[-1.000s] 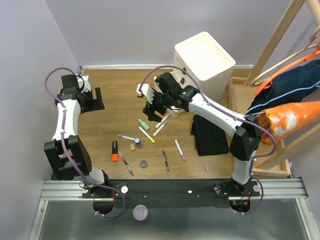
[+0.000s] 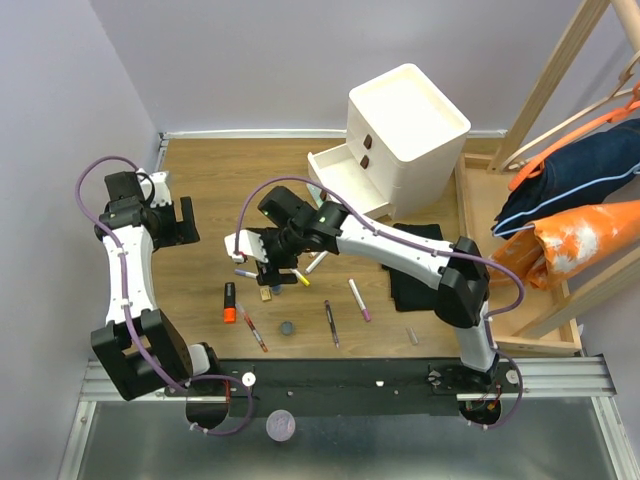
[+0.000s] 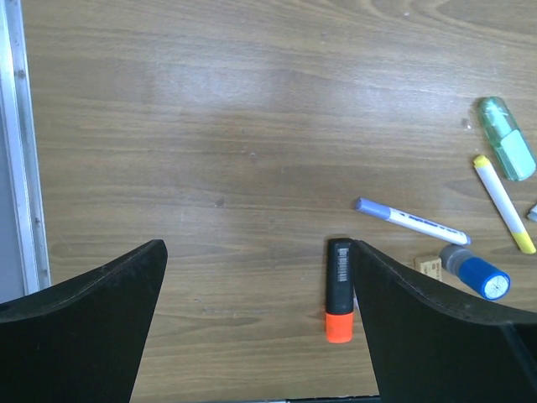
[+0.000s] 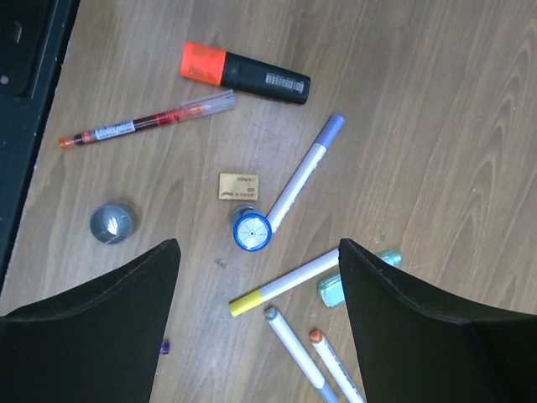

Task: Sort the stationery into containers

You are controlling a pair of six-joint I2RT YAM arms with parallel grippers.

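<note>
Above the blue-capped bottle [image 4: 252,228] and the small tan block [image 4: 239,186], my right gripper is parted, nothing between its fingers. Around them lie a blue-capped marker [image 4: 306,175], a yellow-capped marker [image 4: 285,281], a green bottle [image 4: 332,289] partly behind a finger, and two more white pens. A black-and-orange marker [image 2: 230,302], a red pen [image 2: 252,328], a round grey piece [image 2: 287,328], a dark pen [image 2: 331,323] and a pink-tipped pen [image 2: 360,300] lie nearer the front. At the left, my left gripper [image 2: 188,220] stands open over bare table, holding nothing.
A white drawer cabinet [image 2: 405,130] stands at the back, its lower drawer [image 2: 340,172] pulled out. A black cloth [image 2: 412,290] lies right of the pens. The wooden rack [image 2: 480,230] with bags borders the right side. Back-left table is bare.
My right gripper has moved from near the open drawer leftward and forward, over the bottle and small block. The left arm has shifted slightly left and forward. The loose items appear unmoved.
</note>
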